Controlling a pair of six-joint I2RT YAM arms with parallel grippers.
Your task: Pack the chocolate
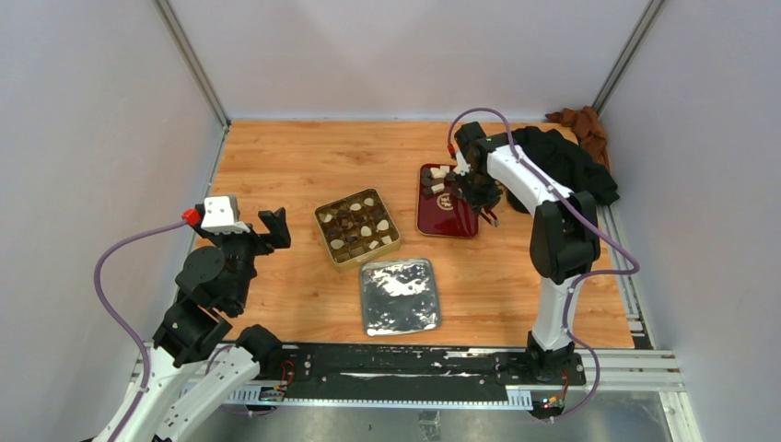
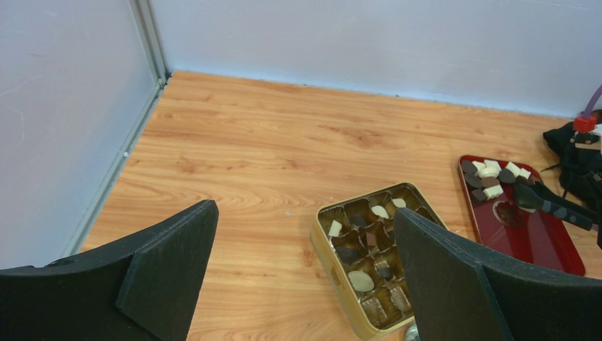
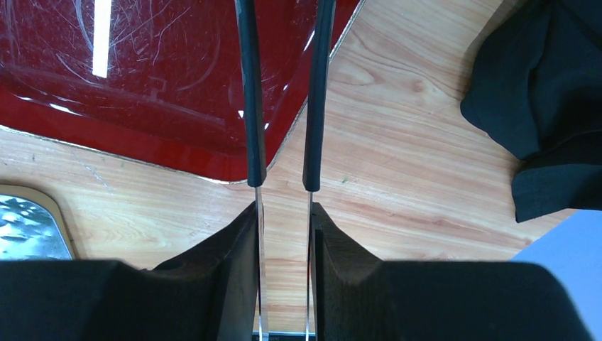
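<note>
My right gripper is shut on a pair of tongs (image 3: 315, 106), whose thin metal arms run between its fingers and end in long black prongs. The prongs stand apart with nothing seen between them, though their far ends are out of the right wrist view. Beneath lies the dark red tray (image 1: 447, 227); brown and white chocolates (image 2: 490, 174) crowd its far end. The gold box (image 1: 343, 261) stands left of it, some of its compartments holding chocolates and others empty. My left gripper hangs open and empty, left of the box.
A silver lid (image 1: 400, 296) lies in front of the box. Black cloth (image 1: 573, 166) and a brown cloth (image 1: 586, 129) are heaped at the far right. Bare wood spreads across the table's left and back.
</note>
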